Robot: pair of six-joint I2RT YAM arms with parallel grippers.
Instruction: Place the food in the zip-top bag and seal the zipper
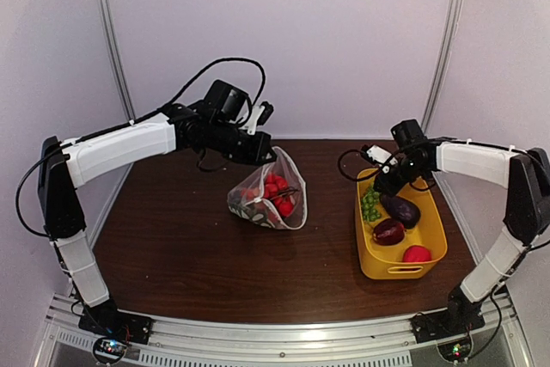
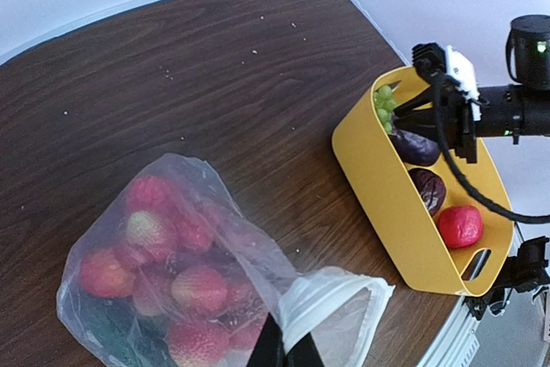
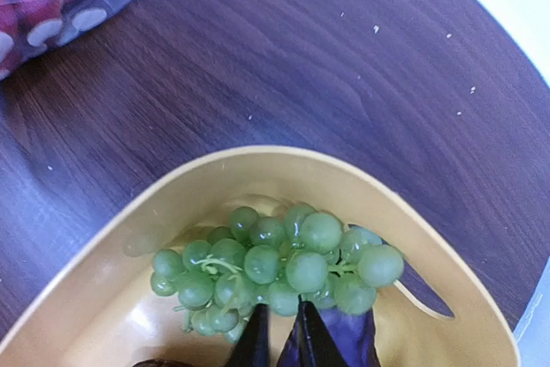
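My left gripper is shut on the rim of the translucent zip top bag [image 1: 258,204], which holds several red fruits [image 2: 199,291] and stands mid-table with its mouth lifted. My right gripper is over the yellow bin [image 1: 378,259], at the grapes [image 3: 305,268] and an eggplant [image 1: 400,211]; whether it grips anything is unclear. A dark red vegetable [image 1: 388,231] and a red fruit [image 1: 417,254] lie toward the bin's front.
The table [image 1: 163,238] is clear on the left and in front of the bag. White walls enclose the back and sides.
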